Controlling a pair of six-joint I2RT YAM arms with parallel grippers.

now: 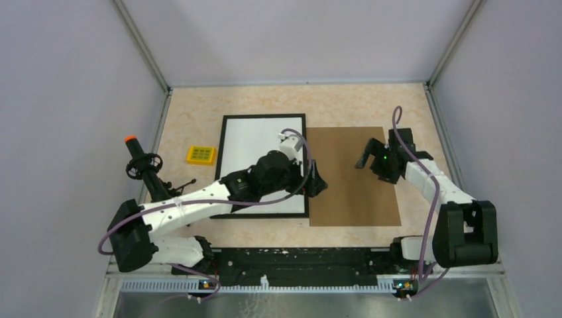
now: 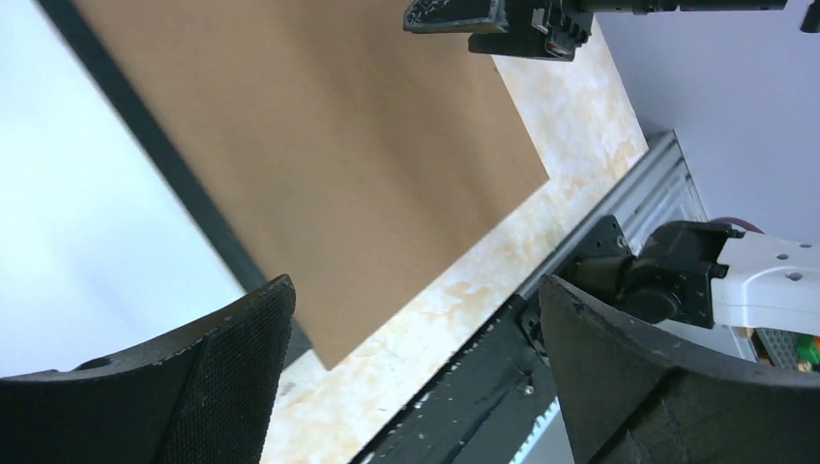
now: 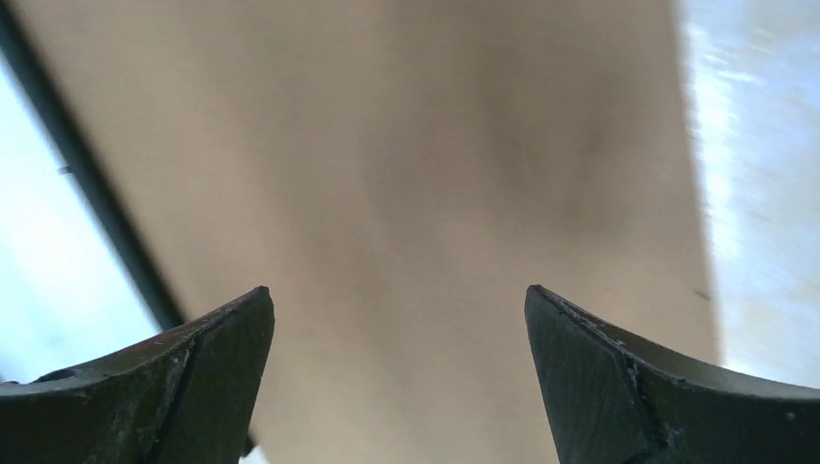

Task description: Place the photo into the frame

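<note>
A black-rimmed frame with a white inside (image 1: 255, 136) lies flat left of the table's middle. Touching or nearly touching its right side is a plain brown board (image 1: 351, 205), which also fills much of both wrist views. No printed photo shows. My left gripper (image 1: 319, 180) is over the seam between frame and board; in the left wrist view its fingers (image 2: 218, 377) stand wide apart, nothing between them. Over the board's right part hangs my right gripper (image 1: 370, 162), open and empty, its fingers (image 3: 619, 387) spread above the brown surface.
A small yellow box (image 1: 201, 155) sits left of the frame. Farther left stands a black post with an orange tip (image 1: 130, 138). The table (image 1: 344, 103) is bare behind the frame and board. Walls close in on both sides.
</note>
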